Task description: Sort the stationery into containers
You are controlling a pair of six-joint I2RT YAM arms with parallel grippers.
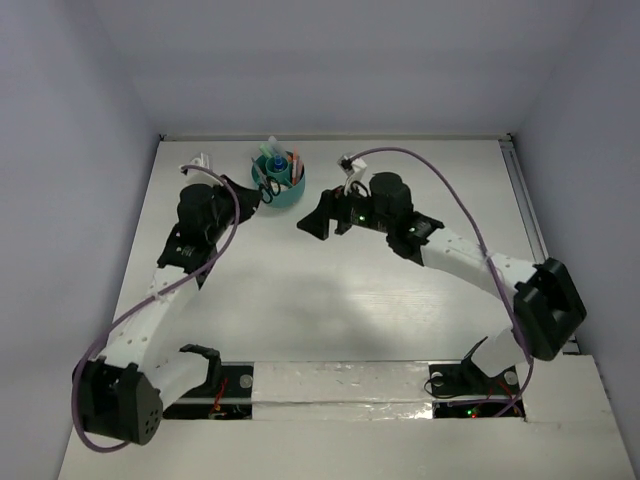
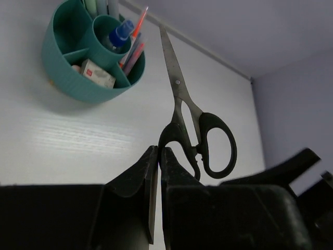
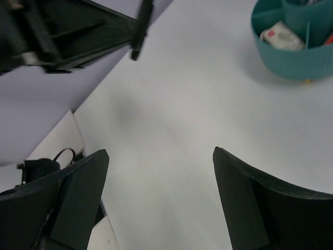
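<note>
A teal round organiser [image 1: 279, 197] with compartments stands at the back left, holding pens, a blue bottle [image 2: 117, 35] and a small white box [image 2: 98, 76]. My left gripper is shut on black-handled scissors [image 2: 177, 83], held upright-looking in its wrist view; in the top view they overlap the organiser's left front. My right gripper is open with nothing between its fingers, right of the organiser [image 3: 281, 62] and a little forward of it.
The middle and right of the white table [image 1: 420, 310] are clear. Walls [image 1: 590, 240] rise along the sides and back.
</note>
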